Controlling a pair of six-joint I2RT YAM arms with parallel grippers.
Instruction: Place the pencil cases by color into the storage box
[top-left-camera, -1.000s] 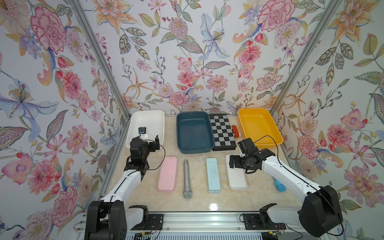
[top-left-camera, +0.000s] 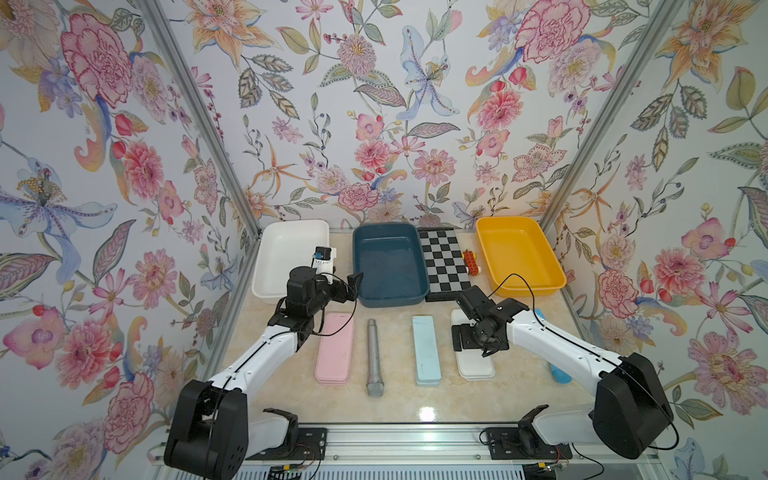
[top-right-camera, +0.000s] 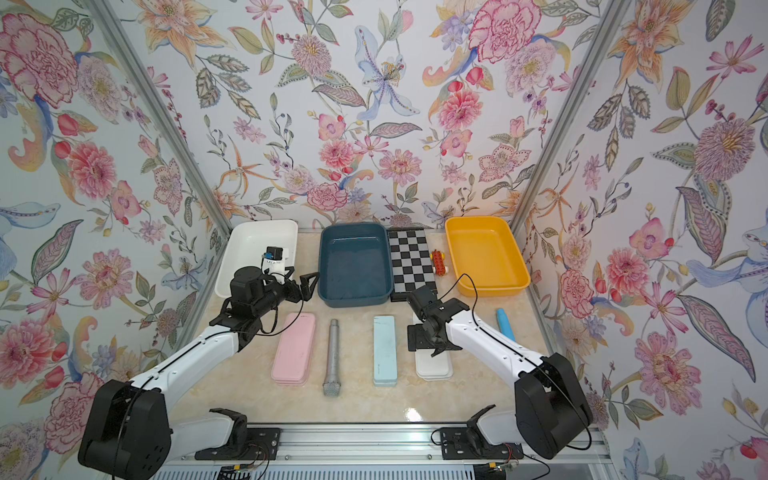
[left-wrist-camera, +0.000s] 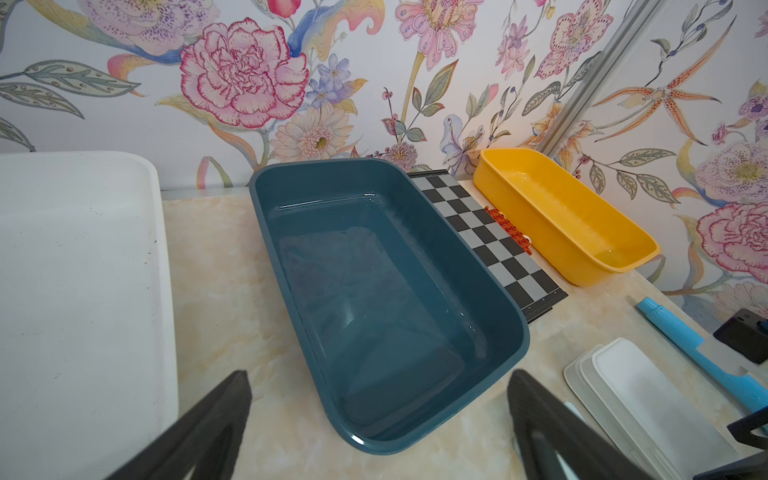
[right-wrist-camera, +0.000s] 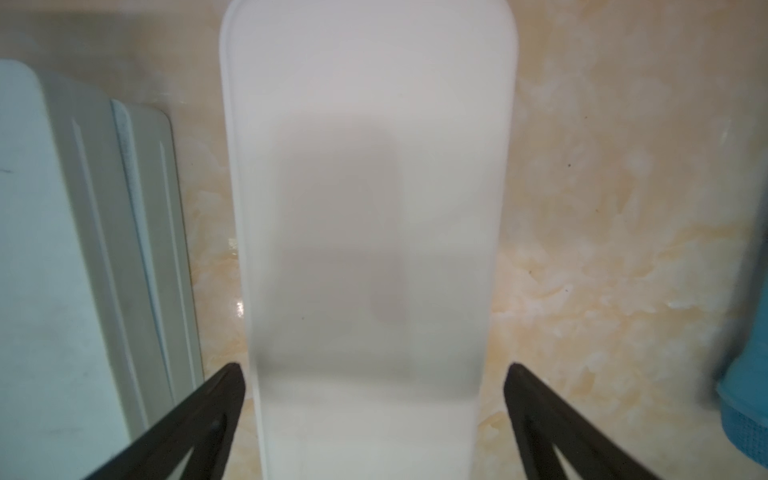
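My right gripper stands open over the white pencil case, one finger on either side of it in the right wrist view; whether they touch it I cannot tell. The left gripper is open and empty, by the dark blue box's near left edge in the top left view. A pink pencil case lies on the table at left, and a light blue one just left of the white case. Behind them stand a white box and a yellow box; all three boxes look empty.
Between the pink and light blue cases lies a grey microphone-shaped item. A blue stick-like object is right of the white case, partly behind the right arm. A checkered board and a small red item fill the gap before the yellow box.
My left gripper has moved right, from in front of the white box to the dark blue box's edge. The right gripper has shifted left and nearer the front, over the white case.
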